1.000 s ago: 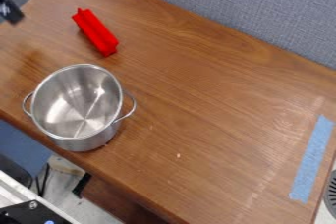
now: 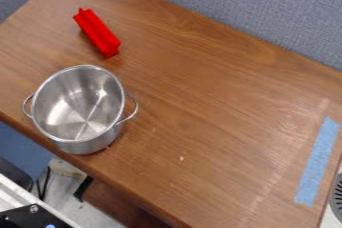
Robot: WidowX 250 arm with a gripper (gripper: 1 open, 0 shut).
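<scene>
A red elongated object (image 2: 98, 32) lies on the upper left of the wooden table, angled toward the lower right. Below it stands a steel pot (image 2: 80, 109) with two wire handles, near the table's front left edge; it looks empty. The gripper is not visible; only a dark shape at the top left corner shows, too little to identify.
A strip of blue tape (image 2: 317, 161) lies at the right end of the table. A grey wall (image 2: 254, 2) runs along the back. The middle and right of the table are otherwise clear.
The dark arm parts seen at the upper left have moved up, mostly out of view. The red object and pot look unmoved.
</scene>
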